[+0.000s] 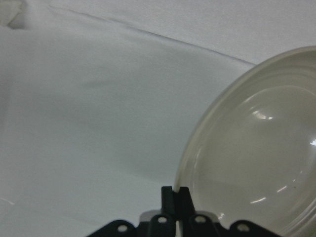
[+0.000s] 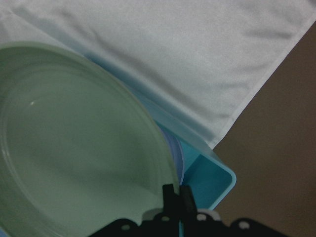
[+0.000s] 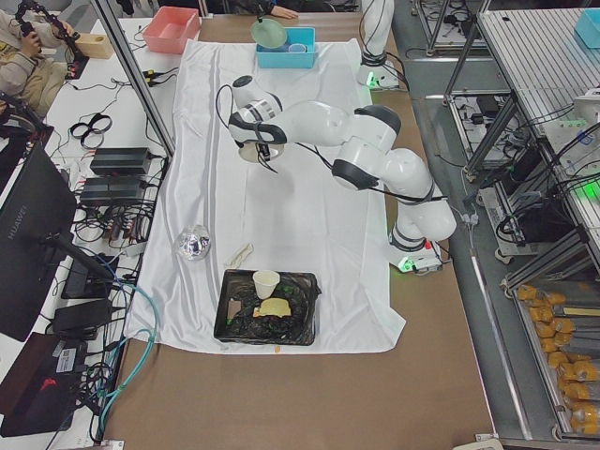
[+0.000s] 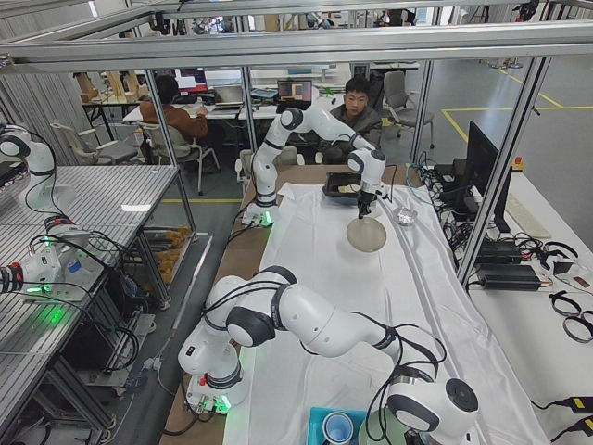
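My left gripper is shut on the rim of a beige plate point(image 1: 252, 143), also seen over the white cloth in the camera right view point(image 4: 367, 239); in the camera left view the arm hides most of it. My right gripper is shut on the rim of a green plate point(image 2: 84, 138), held above a blue bin point(image 3: 286, 58) at the cloth's back end. A blue round dish point(image 4: 338, 426) shows inside the bin, partly under the green plate.
A black tray point(image 3: 267, 323) with a white cup point(image 3: 265, 281) and yellow scraps stands at the near end. A crumpled foil ball point(image 3: 193, 242) lies left. A pink bin point(image 3: 172, 28) is on the side table. The middle cloth is fairly clear.
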